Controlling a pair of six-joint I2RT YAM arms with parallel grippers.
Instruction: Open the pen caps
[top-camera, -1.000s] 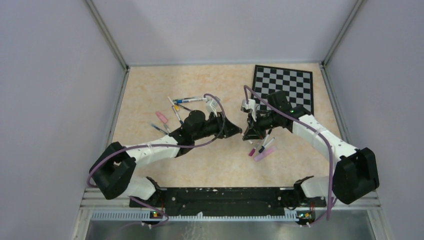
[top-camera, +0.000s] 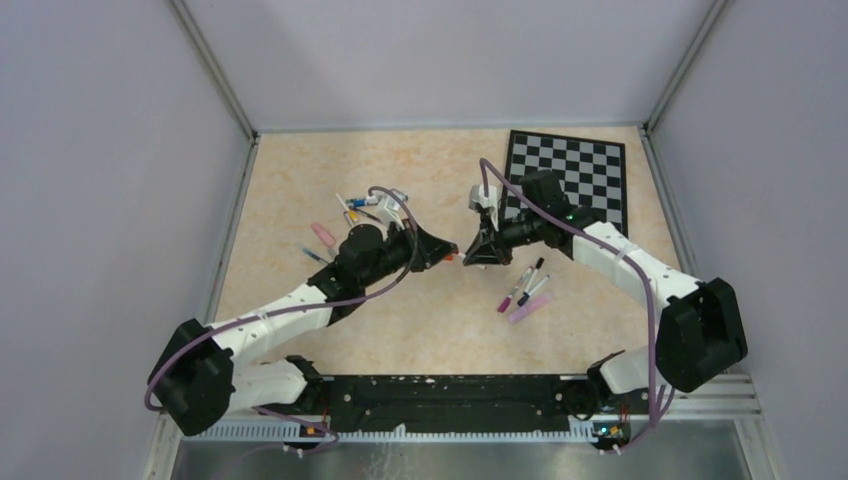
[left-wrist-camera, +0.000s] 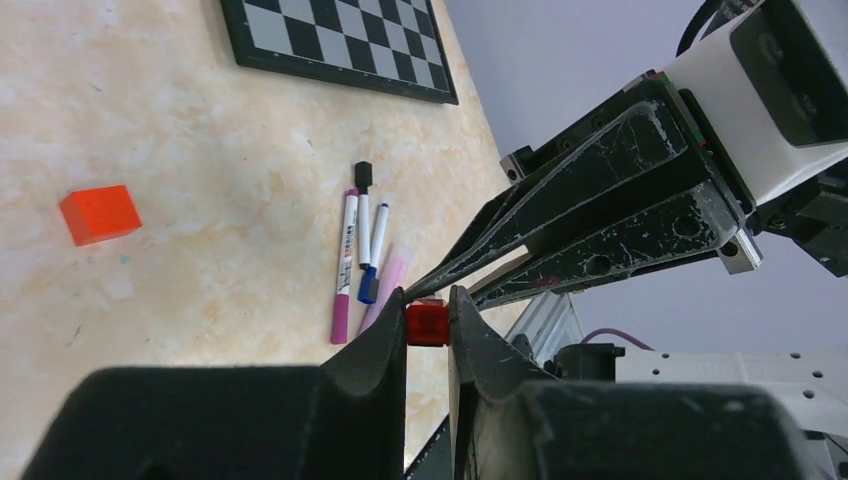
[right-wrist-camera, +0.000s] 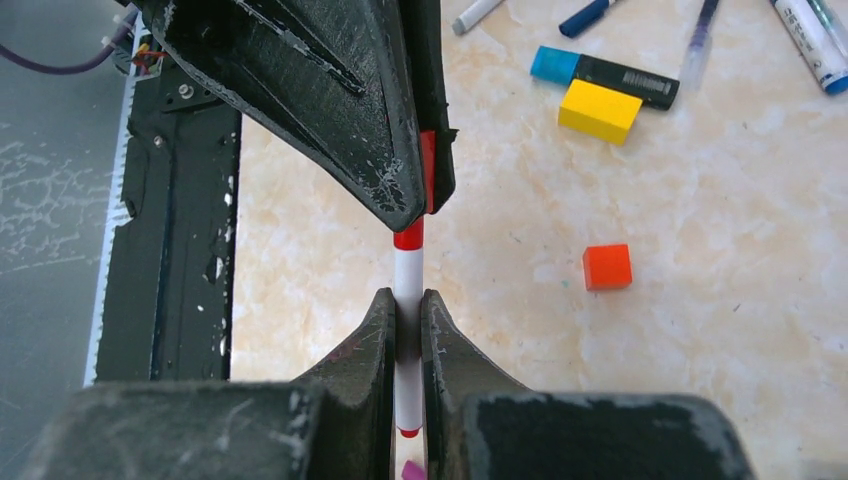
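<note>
My right gripper is shut on the white body of a marker (right-wrist-camera: 408, 272) with red ends. At the marker's other end, the fingers of my left gripper lie on both sides of a red cap (left-wrist-camera: 427, 325). A red part (right-wrist-camera: 408, 236) shows between the white body and the left fingertips, so I cannot tell whether cap and pen are apart. In the top view both grippers meet tip to tip over mid-table. On the right lie a pink-ended marker (left-wrist-camera: 345, 262), a black-capped marker (left-wrist-camera: 363, 222) and a blue-capped marker (left-wrist-camera: 378, 240).
A lilac pen (left-wrist-camera: 390, 280) lies beside those markers. An orange cube (right-wrist-camera: 607, 267) and a yellow block (right-wrist-camera: 600, 111) sit on the table, with a blue-and-black marker (right-wrist-camera: 628, 82) behind. A checkered board (top-camera: 568, 170) fills the back right. The table's front middle is clear.
</note>
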